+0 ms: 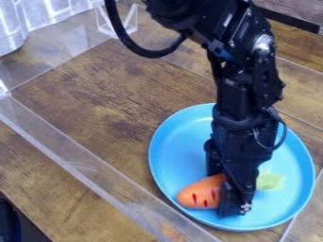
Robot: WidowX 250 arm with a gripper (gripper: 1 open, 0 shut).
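My gripper (228,187) reaches down into a blue plate (173,137) at the lower right of the camera view. It is shut on an orange toy carrot (195,195), whose striped end sticks out to the left of the dark fingers. The carrot's pale green top is to the right of the fingers, partly hidden by them. The other end of the carrot, its pale green top, shows to the right of the gripper.
The wooden table (94,104) is clear to the left and behind the plate. Transparent strips or walls run along the lower left, and a white object (19,19) is at the upper left corner.
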